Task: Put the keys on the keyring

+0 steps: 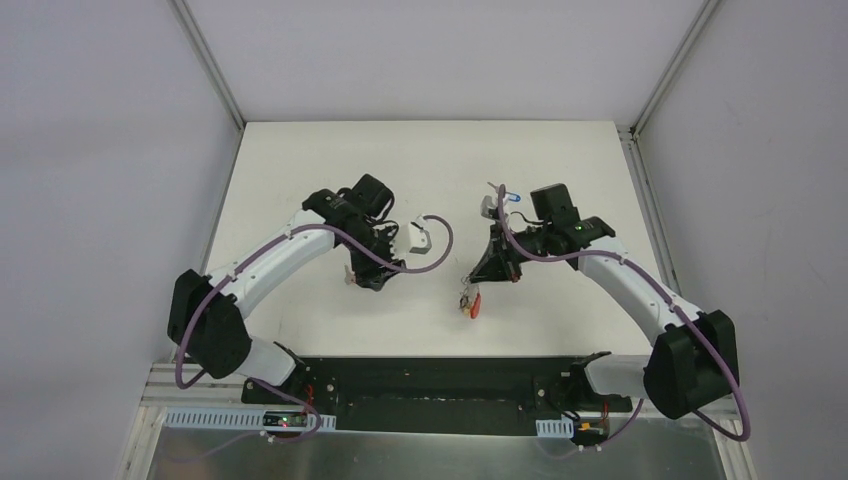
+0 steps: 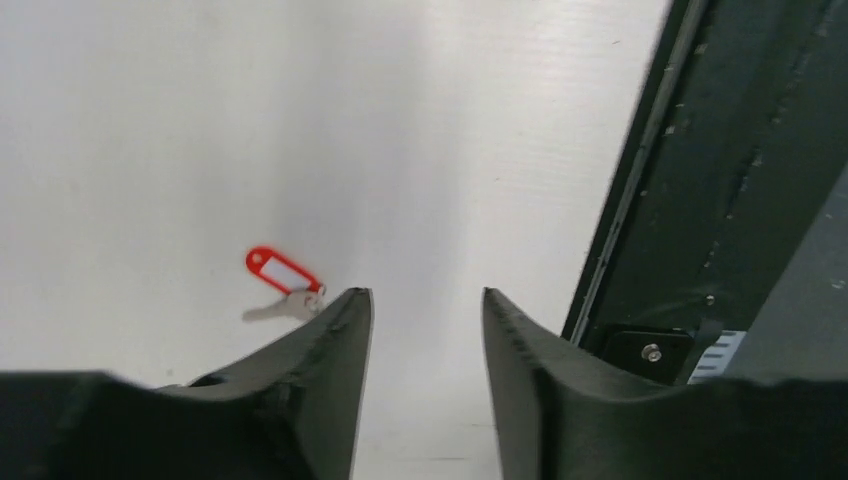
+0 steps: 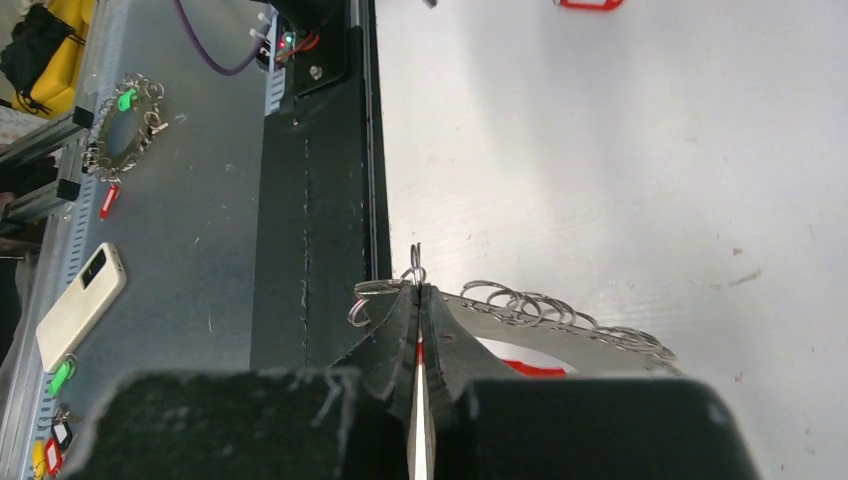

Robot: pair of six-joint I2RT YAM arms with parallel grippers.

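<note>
My right gripper is shut on the keyring (image 3: 545, 315), a bunch of metal rings hanging from its tips, with red tags below; in the top view the bunch (image 1: 470, 298) hangs over the table at right of centre. My left gripper stands open, its fingers apart with nothing between them. Below it and to the left in the left wrist view, a key (image 2: 265, 312) with a red tag (image 2: 284, 268) lies on the white table. At the top of the right wrist view is a red tag (image 3: 590, 4).
The white table (image 1: 420, 160) is clear at the back. A dark rail (image 2: 720, 180) runs along the front edge. Beyond it in the right wrist view lie a phone (image 3: 80, 305) and other key bunches (image 3: 125, 125).
</note>
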